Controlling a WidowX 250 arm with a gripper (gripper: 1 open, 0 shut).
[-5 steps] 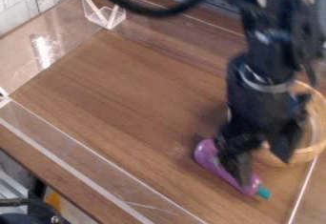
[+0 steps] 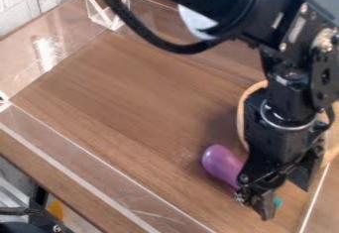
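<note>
A purple cylindrical object (image 2: 220,164) with a teal tip lies on the wooden table at the lower right. My black gripper (image 2: 271,192) is down over its right part, fingers open around or just above it; the fingers hide much of that end, so contact cannot be seen. Behind the gripper is a round pale wooden bowl (image 2: 244,117), mostly hidden by the arm.
The wooden table (image 2: 113,103) is clear at the left and middle. Clear plastic strips run along its left and front edges, and a small white bracket (image 2: 106,9) stands at the back left. Black cables loop over the top.
My gripper has moved down and toward the front, to the right part of the purple object, covering more of it and of its teal tip.
</note>
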